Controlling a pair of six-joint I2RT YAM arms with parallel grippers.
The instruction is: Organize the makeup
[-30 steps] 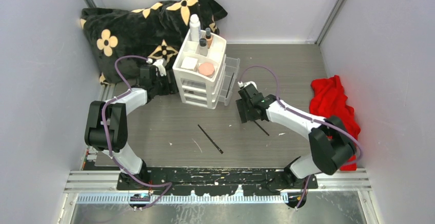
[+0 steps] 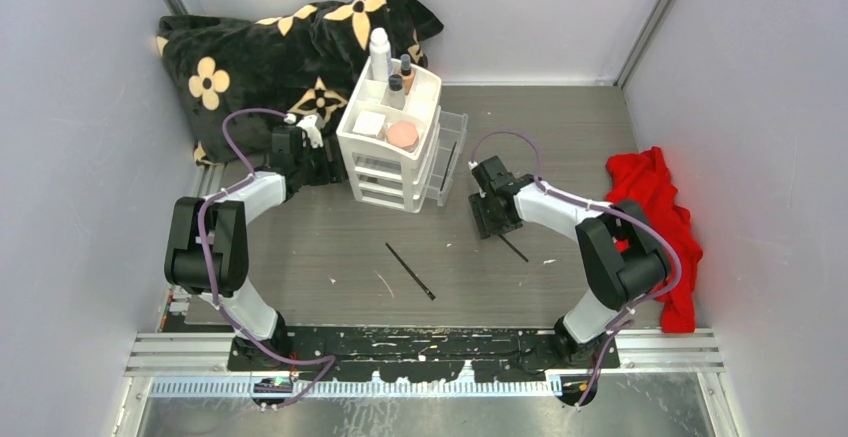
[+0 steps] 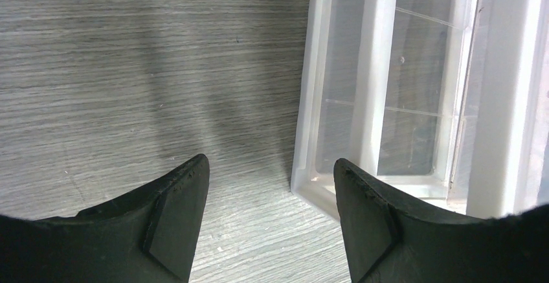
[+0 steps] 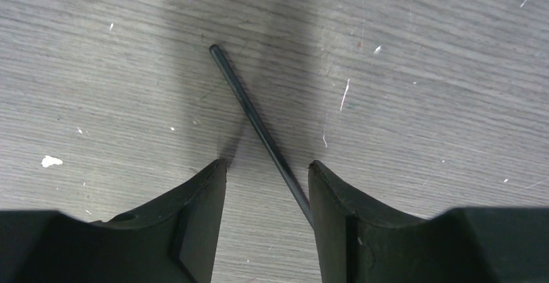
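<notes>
A thin dark pencil lies on the table beneath my right gripper. In the right wrist view its far end shows between the parted fingers, and its near end passes behind the right finger. The fingers are partly open and not closed on it. A second dark pencil rests on bare table at front centre. The white organizer has a clear drawer pulled out on its right side, with a thin dark stick inside. My left gripper stands open and empty, one finger close against the organizer's drawer side.
On the organizer's top stand a white bottle, small bottles, a white box and a pink round item. A dark cushion is behind it; red cloth lies far right. The front table is mostly clear.
My right arm has shifted, its elbow moving inward and the gripper slightly to the right. The left arm is still.
</notes>
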